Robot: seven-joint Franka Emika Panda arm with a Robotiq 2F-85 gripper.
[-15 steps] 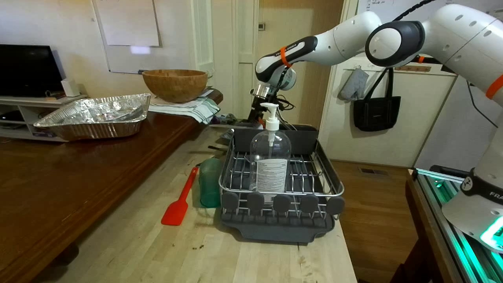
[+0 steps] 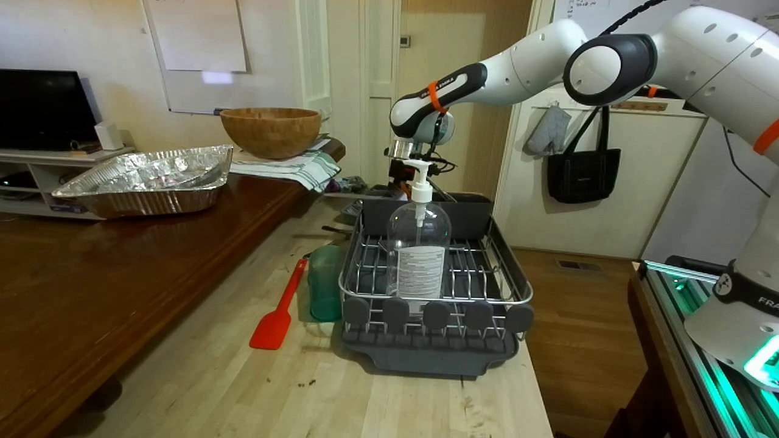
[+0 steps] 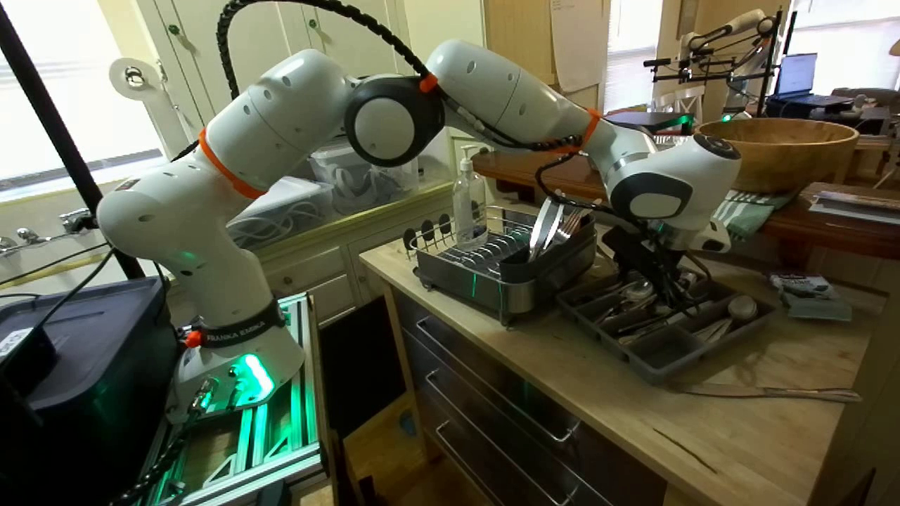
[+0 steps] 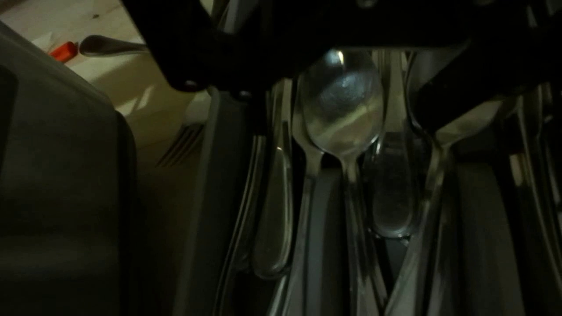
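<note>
In the second exterior view my gripper (image 3: 675,295) points down into the grey cutlery tray (image 3: 654,364), among the utensils. Seen from the wrist, the gripper has its two dark fingers apart, one to each side of a shiny spoon (image 4: 342,108) lying bowl-up. Another spoon (image 4: 469,129) lies partly under the right finger (image 4: 448,89). Knife and other utensil handles (image 4: 274,226) run alongside in the compartments. Whether the fingertips touch any of them is too dark to tell. From the first exterior view, the dish rack and soap bottle hide the fingers.
The dish rack (image 3: 460,282), with a clear pump bottle (image 2: 420,252) and a cutlery holder (image 3: 548,266), stands close beside the tray. A fork (image 4: 181,145) lies outside the tray. A knife (image 3: 772,393) rests on the counter, whose front part is clear.
My arm's wrist and gripper have come down and moved slightly left in the first exterior view, lower behind the rack. The counter objects there have not moved.
</note>
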